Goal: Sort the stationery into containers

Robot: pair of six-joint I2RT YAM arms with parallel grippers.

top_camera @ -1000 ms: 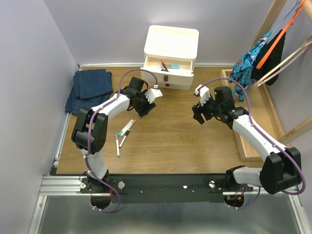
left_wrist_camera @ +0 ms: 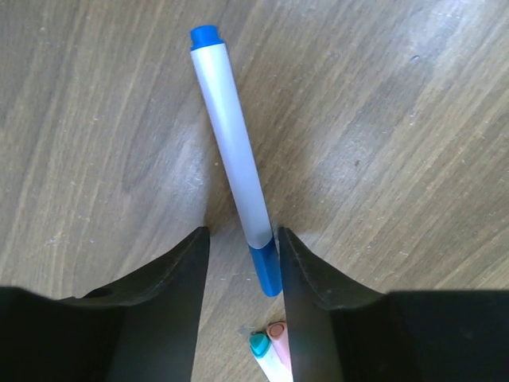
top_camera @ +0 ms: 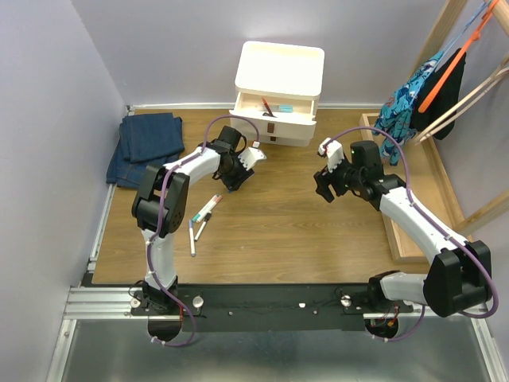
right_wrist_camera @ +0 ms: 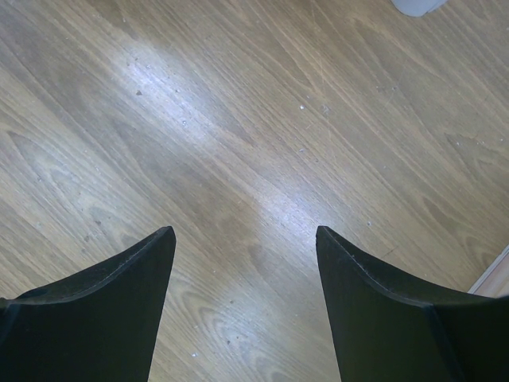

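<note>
A white marker with blue ends (left_wrist_camera: 238, 167) lies on the table in the left wrist view. My left gripper is open around its lower blue end, fingertips low on either side. Teal and pink markers (left_wrist_camera: 270, 358) lie below. In the top view, several more markers (top_camera: 203, 215) lie on the left half of the table. The white drawer unit (top_camera: 278, 68) stands at the back, its drawer open with a red pen and a teal item inside. My right gripper is open over bare table.
Folded jeans (top_camera: 149, 135) lie at the back left. A wooden frame (top_camera: 441, 191) with hanging clothes occupies the right side. The centre and front right of the table (top_camera: 302, 231) are clear.
My left arm has shifted slightly right over the past second, its gripper staying near the upper marker. The right arm shows hardly any movement.
</note>
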